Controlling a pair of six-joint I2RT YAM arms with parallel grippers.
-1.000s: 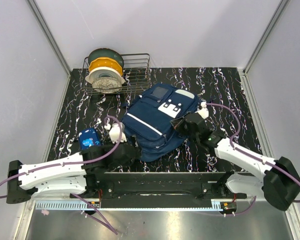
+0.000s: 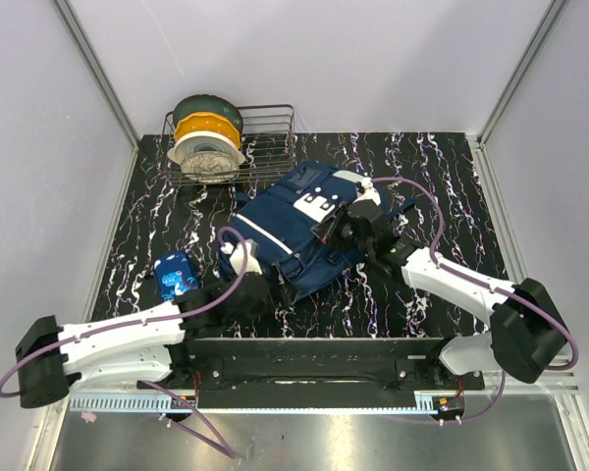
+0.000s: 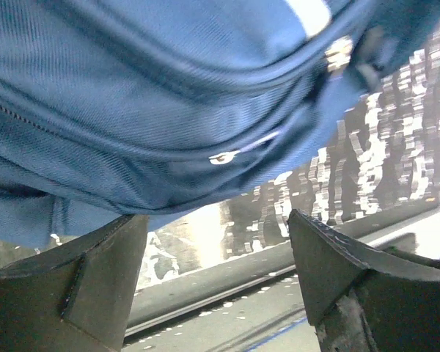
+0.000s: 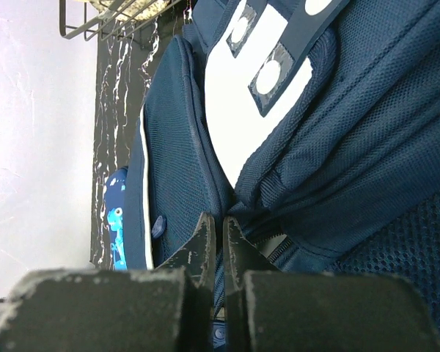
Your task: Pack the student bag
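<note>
A navy backpack [image 2: 285,211] with white patches lies in the middle of the counter, rumpled. My right gripper is shut at its top folds, fingertips pressed into the fabric; whether cloth is between them is hard to see. My left gripper stands open at the bag's front lower edge, beside a zipper pull [image 3: 224,156]. A small blue item [image 2: 175,277] with a light blue cartoon figure lies to the left of the bag.
A wire rack [image 2: 270,132] with upright plates [image 2: 204,123] stands at the back left. The black patterned counter [image 2: 442,177] is clear at the back right.
My right gripper has moved leftward in the top view, and the bag has shifted left with its folds changed. My left gripper moved a little right.
</note>
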